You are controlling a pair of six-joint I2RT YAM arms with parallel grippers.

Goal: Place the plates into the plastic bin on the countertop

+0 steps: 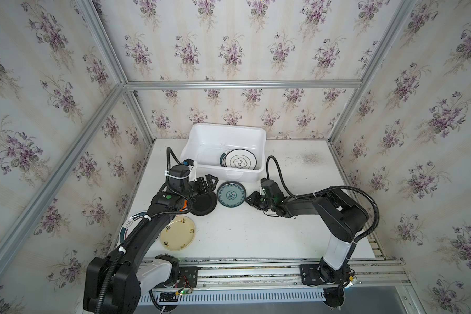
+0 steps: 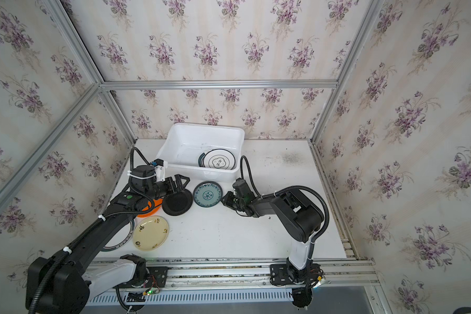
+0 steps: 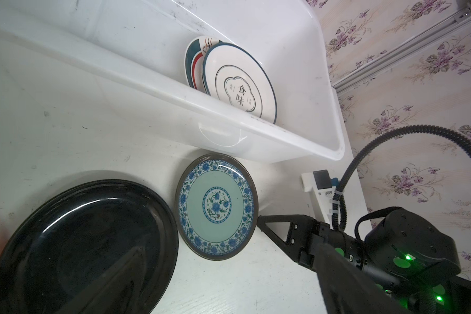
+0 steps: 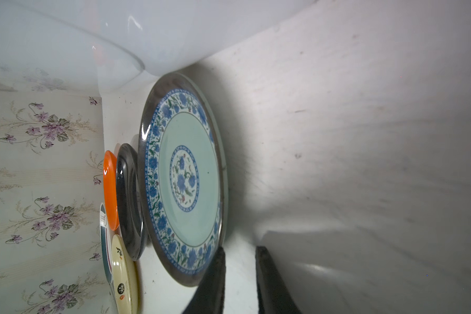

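Observation:
The blue-patterned plate (image 3: 217, 206) lies on the countertop just in front of the white plastic bin (image 1: 217, 172). My right gripper is low at the plate's right edge, its fingers a little apart. One finger (image 4: 217, 274) overlaps the near rim in the right wrist view; whether it touches cannot be told. My left gripper (image 1: 211, 182) hangs open above the black plate (image 3: 89, 246), nothing between its fingers. Inside the bin, a white plate with a dark rim (image 3: 238, 81) rests over another white plate with a teal and red edge (image 3: 193, 60).
Left of these lie a cream plate (image 1: 178, 233), an orange plate (image 2: 149, 209) partly under my left arm, and a white plate with a dark rim (image 2: 121, 238) at the table edge. The countertop right of the bin (image 1: 303, 162) is clear.

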